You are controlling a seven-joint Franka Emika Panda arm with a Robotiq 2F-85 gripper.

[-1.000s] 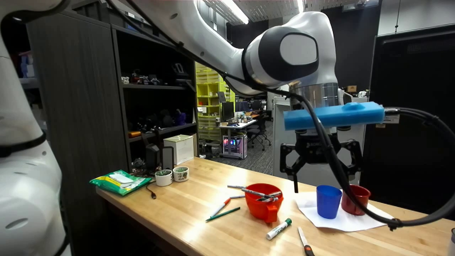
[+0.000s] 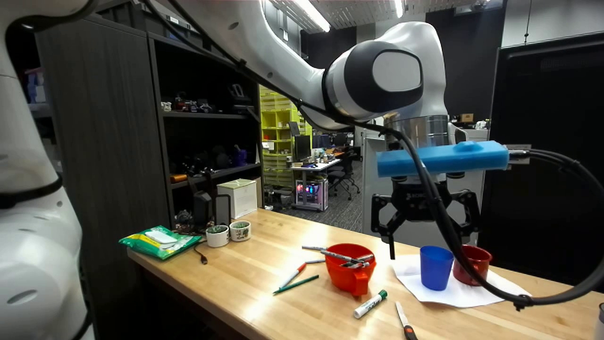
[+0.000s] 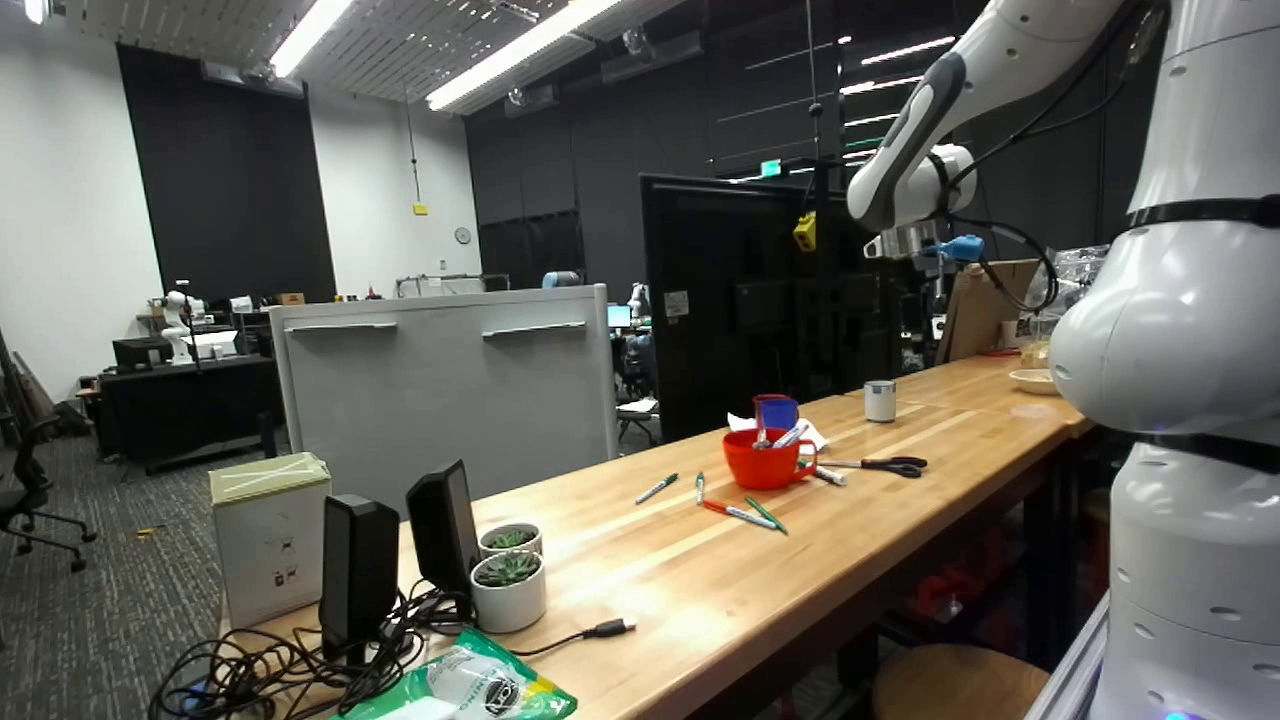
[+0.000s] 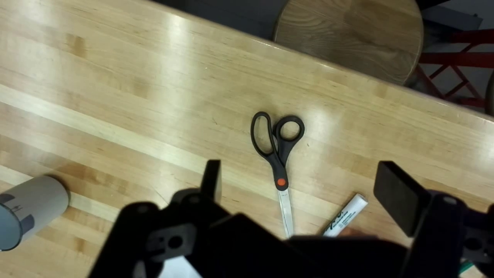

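Note:
My gripper (image 2: 433, 241) is open above the table, with nothing between its fingers; in the wrist view its pads (image 4: 401, 197) stand wide apart. Black-handled scissors (image 4: 280, 171) lie flat on the wood below, their blade tips hidden behind the gripper body. Beside them is a white marker with a green cap (image 2: 371, 304), also partly covered in the wrist view. A red mug (image 2: 348, 272) has several markers resting in and across it. On a white sheet (image 2: 413, 283) stand a blue cup (image 2: 436, 269) and a dark red mug (image 2: 473, 265).
Several pens, including a green one (image 2: 296, 284), lie loose by the red mug. A grey-white can (image 3: 879, 401) stands farther along the table (image 3: 672, 576). Small potted plants (image 3: 509, 590), speakers (image 3: 360, 564) and tangled cables crowd one end. A stool (image 4: 352, 32) sits beyond the table edge.
My gripper has come down slightly in exterior view 1. The objects on the table have not moved.

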